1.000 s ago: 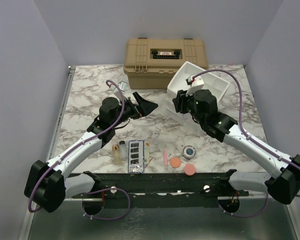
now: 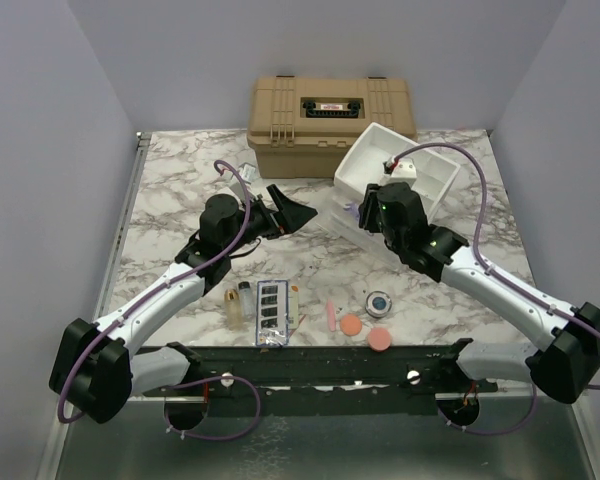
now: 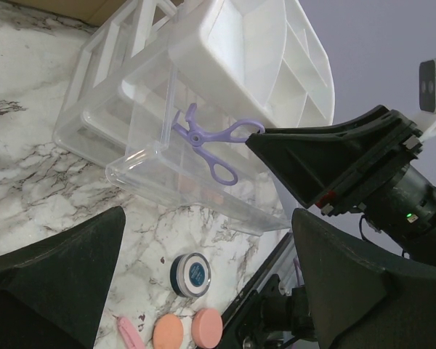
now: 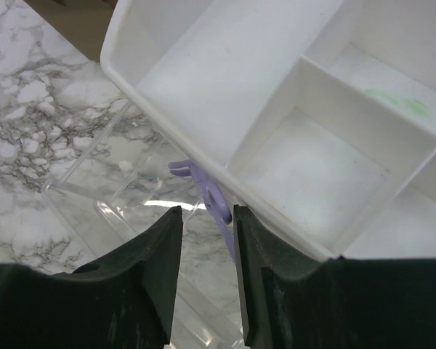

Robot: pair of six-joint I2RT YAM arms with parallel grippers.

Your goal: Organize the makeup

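Observation:
A white compartment organizer [image 2: 360, 160] sits at back right, with a clear drawer [image 3: 145, 171] pulled out beneath it. A purple scissor-like tool [image 3: 196, 138] lies at the drawer, just under the organizer's front rim. My right gripper is over the drawer at that tool, fingers part open; whether it grips the handle is unclear. My left gripper [image 2: 290, 210] stands open left of the drawer, nothing between its fingers. On the table lie a round jar [image 3: 191, 275], orange and pink discs [image 2: 379, 339], a pink stick [image 2: 331, 315], a lash box [image 2: 273, 312] and small bottles [image 2: 234, 308].
A tan toolbox [image 2: 280, 150] stands along the back behind the organizer. The marble table is clear at left and in the centre. Walls bound the sides.
My right gripper has shifted right along the organizer's front, and more of the purple tool shows in the top view than a second ago. The left arm is still.

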